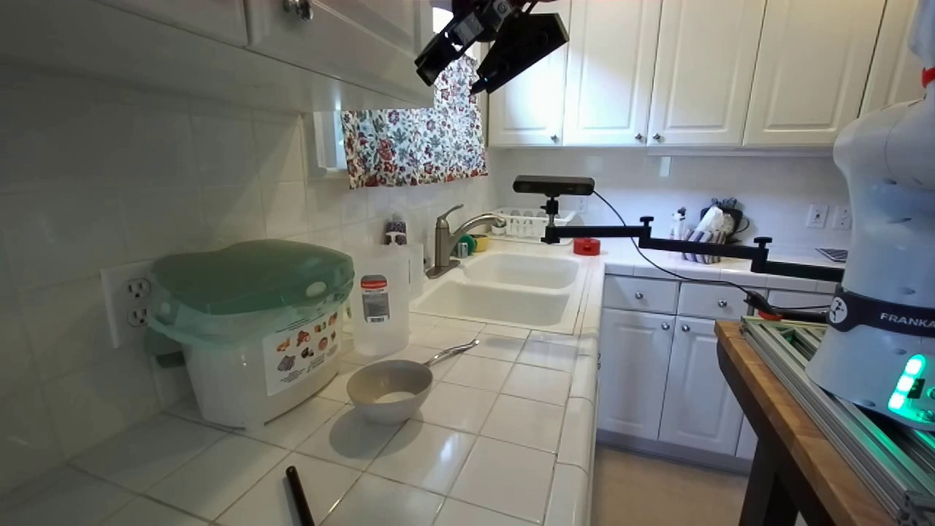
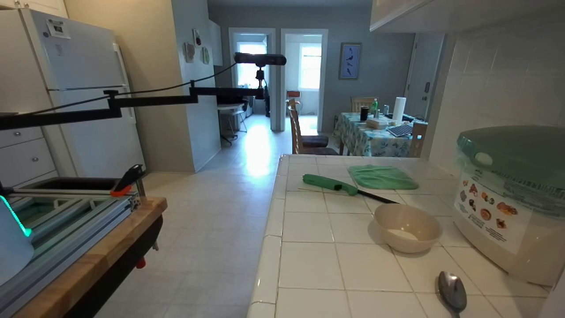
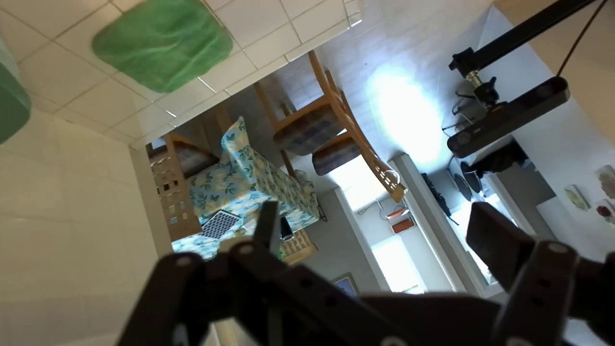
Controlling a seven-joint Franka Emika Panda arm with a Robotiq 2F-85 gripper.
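High over the counter, at the top of exterior view 1, hangs my gripper [image 1: 453, 80]. In the wrist view its two dark fingers [image 3: 266, 226] stand wide apart with nothing between them, so it is open. Well below it, a beige bowl [image 1: 390, 391] rests on the white tiles. A metal spoon [image 2: 451, 291] lies beside the bowl, toward the sink. On the bowl's other side are a green-handled tool with a black shaft [image 2: 331, 183] and a flat green cloth [image 2: 382, 177]; the cloth [image 3: 164, 43] also appears at the wrist view's upper left.
A white bin with a green lid [image 1: 254, 333] stands against the wall, with a clear jug [image 1: 381, 307] close by. Beyond is the sink [image 1: 508, 294] with its faucet [image 1: 443, 241]. Upper cabinets [image 1: 350, 44] overhang the counter. The counter's open-side edge is clear.
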